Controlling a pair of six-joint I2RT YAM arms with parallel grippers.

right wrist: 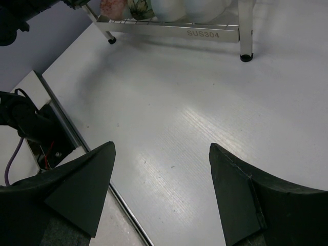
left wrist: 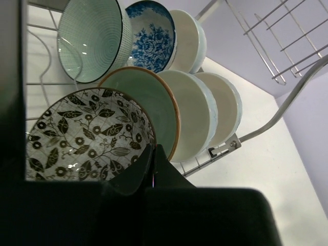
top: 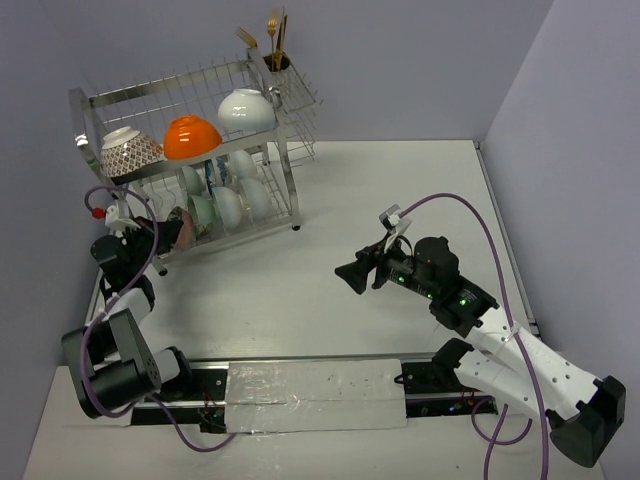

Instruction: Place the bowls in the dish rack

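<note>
My left gripper [top: 170,230] reaches into the lower tier of the dish rack [top: 245,236] at its left end. In the left wrist view its fingers are shut on the rim of a black-and-white floral bowl [left wrist: 87,133], which leans beside a green brown-rimmed bowl [left wrist: 148,107], white bowls [left wrist: 184,118], a blue floral bowl [left wrist: 150,43] and a textured pale-green bowl [left wrist: 87,41]. The upper tier holds a patterned bowl [top: 130,152], an orange bowl [top: 192,137] and a white bowl [top: 247,109]. My right gripper [top: 362,263] stands open and empty over the table.
A cutlery holder [top: 276,62] with gold utensils hangs at the rack's top right. The table [top: 320,300] is clear in the middle and right. Walls close in on the left, back and right.
</note>
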